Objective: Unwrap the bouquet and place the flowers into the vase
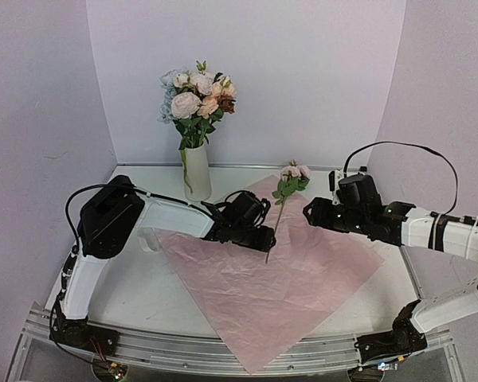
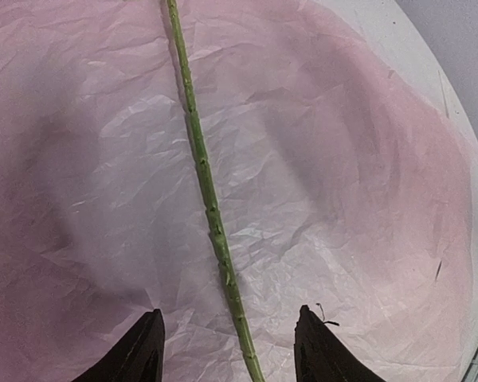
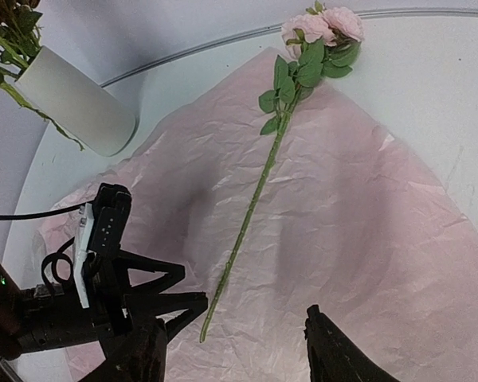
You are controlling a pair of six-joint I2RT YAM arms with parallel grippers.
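Observation:
A long-stemmed pink flower (image 1: 294,176) lies on the pink paper, its blooms toward the back wall and its green stem (image 3: 248,215) running toward the front. At the back left stands a white vase (image 1: 197,171), full of pale, peach and blue flowers (image 1: 197,99). My left gripper is open above the lower stem, which passes between its fingers without being gripped. Off to the right of the stem, my right gripper hangs open over the paper, nothing between its fingers.
Crinkled pink paper (image 1: 247,310) covers the middle of the white table (image 1: 127,294). Walls close in the back and both sides. A clear object (image 1: 149,240) is partly hidden behind the left arm.

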